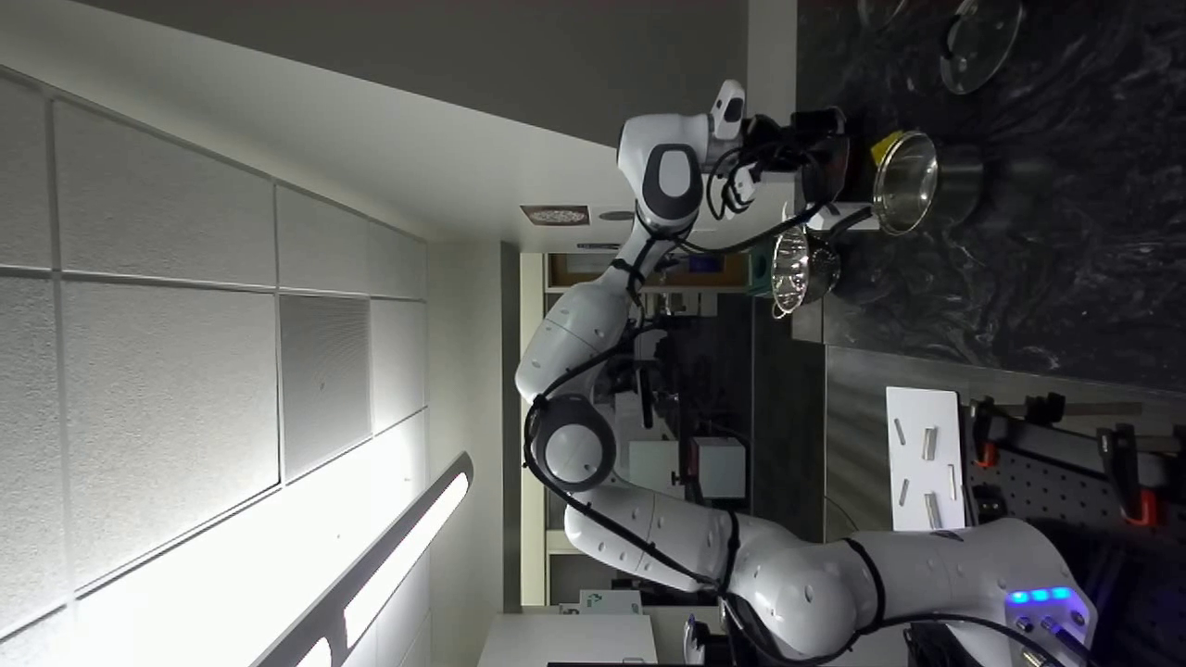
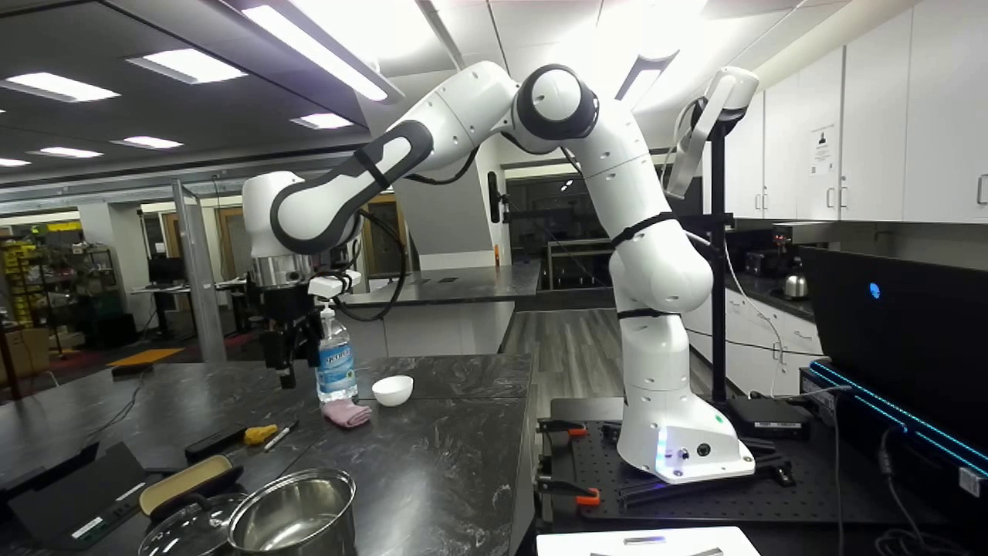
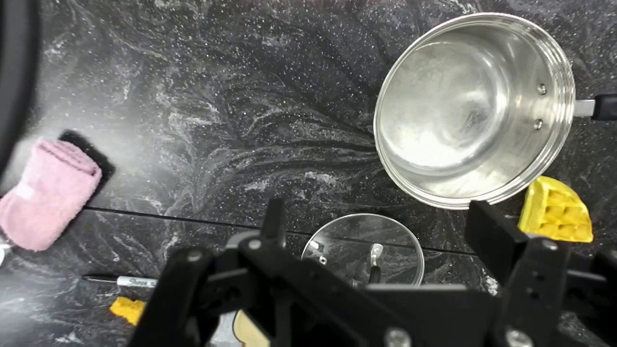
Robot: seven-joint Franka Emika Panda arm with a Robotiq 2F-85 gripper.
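My gripper is open, its two fingers spread wide above the table with nothing between them. Below it, in the wrist view, a clear glass lid (image 3: 341,248) with a dark handle lies flat, partly covered by the gripper body. A shiny steel pot (image 3: 462,110) stands upright to the upper right, and its inside looks empty. Touching or very near the pot's rim in that view is a yellow waffle-patterned piece (image 3: 556,211), on the table. From the second exterior view, the gripper (image 2: 287,371) hangs well above the counter, beside a clear bottle (image 2: 336,361).
A folded pink cloth (image 3: 52,191) lies on the dark counter at the left. Near it are a marker (image 3: 136,281) and an orange-yellow piece (image 3: 128,309). A white bowl (image 2: 393,390) stands right of the bottle. Bare counter stretches between cloth and pot.
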